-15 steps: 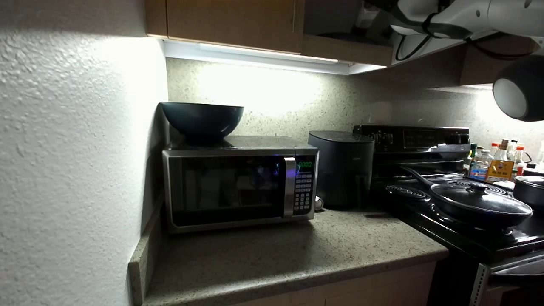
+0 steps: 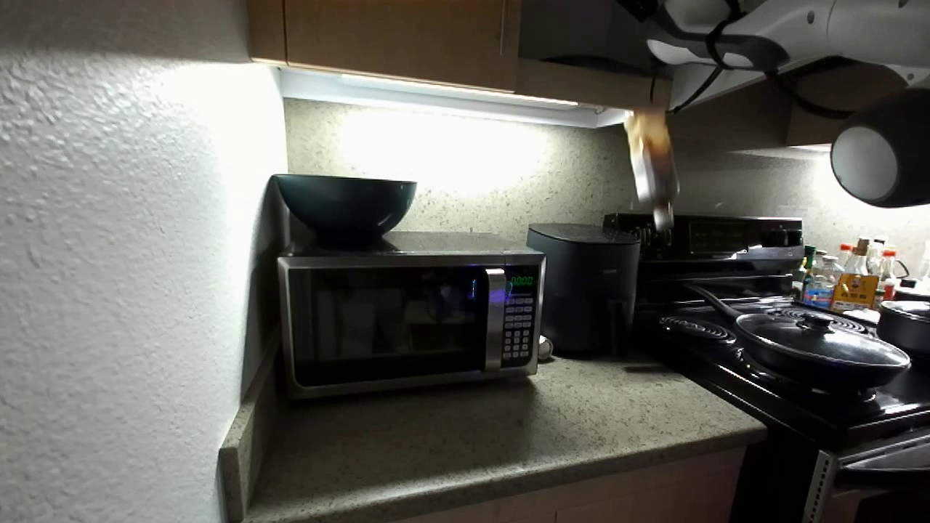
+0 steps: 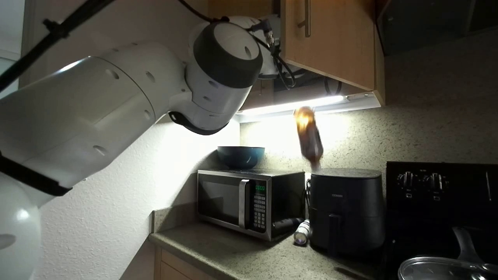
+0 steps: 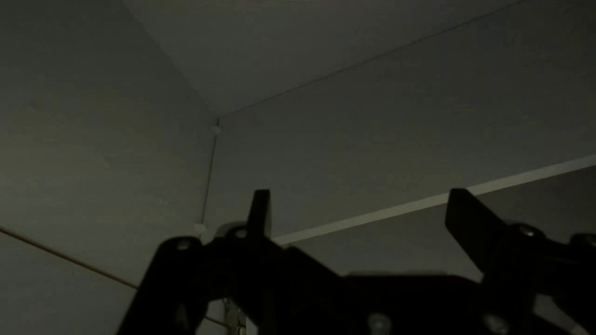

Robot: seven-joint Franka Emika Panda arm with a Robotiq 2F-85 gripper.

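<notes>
A blurred amber-brown bottle-like object [image 2: 654, 165] hangs in mid-air below the upper cabinet's edge, touching nothing that I can see. From the other side, the same blurred object [image 3: 309, 136] appears just above the air fryer, its narrow end down. In the wrist view my gripper is open, its two dark fingers wide apart with nothing between them. Dim, pale cabinet panels fill the space beyond them. Both exterior views leave the fingers hidden or out of frame, up by the open cabinet [image 2: 593, 83].
A black air fryer [image 3: 348, 210] stands beside the microwave [image 2: 410, 322], which carries a dark bowl [image 2: 344, 208]. The cabinet door [image 3: 334, 42] and its shelf edge lie close to the arm [image 3: 228, 56]. Right, the stove holds a lidded pan [image 2: 819, 344]. The front counter [image 2: 488, 436] is clear.
The amber-brown object has appeared in the air below the cabinet. A pale item seen inside the cabinet opening a second ago no longer shows there. The arm has shifted slightly left.
</notes>
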